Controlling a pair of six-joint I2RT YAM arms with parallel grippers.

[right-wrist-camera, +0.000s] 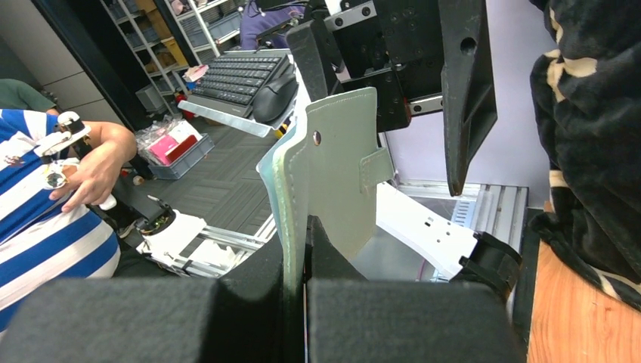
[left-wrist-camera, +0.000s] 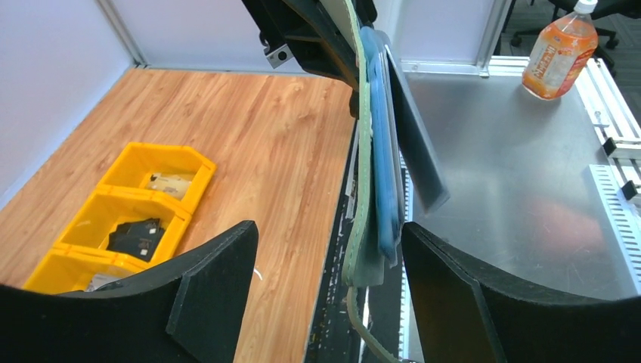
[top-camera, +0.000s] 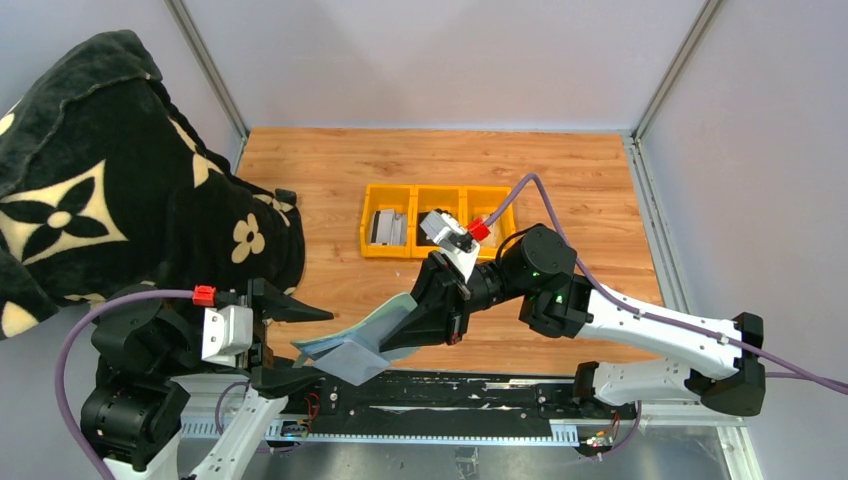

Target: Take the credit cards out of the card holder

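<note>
The pale green card holder (top-camera: pixel 394 309) hangs opened out above the table's front edge, with my right gripper (top-camera: pixel 392 345) shut on one end of it. Clear and bluish leaves (top-camera: pixel 352 360) stick out towards the left. In the left wrist view, the green cover (left-wrist-camera: pixel 365 227) and the blue leaves (left-wrist-camera: pixel 387 166) are seen edge-on. My left gripper (top-camera: pixel 328 345) is open, its two fingers on either side of the holder's free end. Its right-hand fingertip (left-wrist-camera: pixel 418 240) is at or near the blue leaf; contact cannot be told. No separate card can be made out.
A yellow three-part tray (top-camera: pixel 390 254) stands at mid-table, with grey and white cards (top-camera: pixel 390 228) in its left compartment. Black cards (left-wrist-camera: pixel 136 239) lie in the middle one. A dark plush cushion (top-camera: pixel 120 180) fills the left side. Bare wood surrounds the tray.
</note>
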